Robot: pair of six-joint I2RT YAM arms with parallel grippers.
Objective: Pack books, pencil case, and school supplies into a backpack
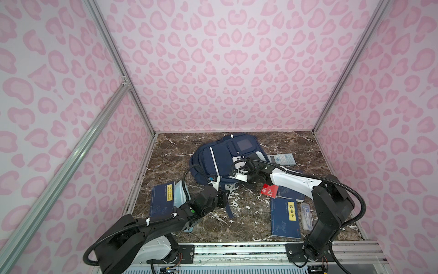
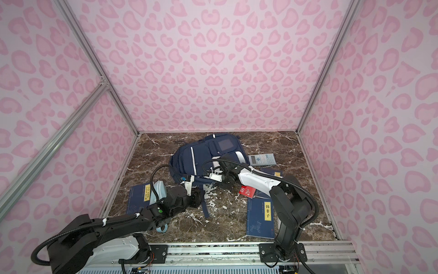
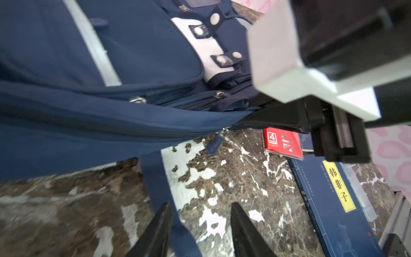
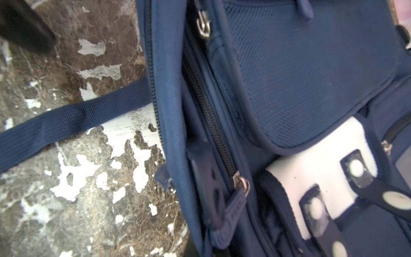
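Note:
The navy backpack (image 1: 214,155) lies at the middle back of the marble table, a strap hanging toward the front. My left gripper hangs at the backpack's front edge over that strap, fingers apart, nothing seen between them. My right gripper (image 1: 235,175) is at the front zipper edge, shut; whether it pinches fabric there is hidden. Blue books (image 1: 283,214) lie at right front and another (image 1: 159,201) at left, beside a light blue item (image 1: 180,196). A red pack (image 3: 282,143), a calculator (image 2: 262,159) and a clear case (image 1: 306,217) lie at right.
Pink patterned walls and metal rails enclose the table on the back and sides. Bare table (image 1: 168,146) shows at the back left and in the front middle. My two grippers are close together along the backpack's front.

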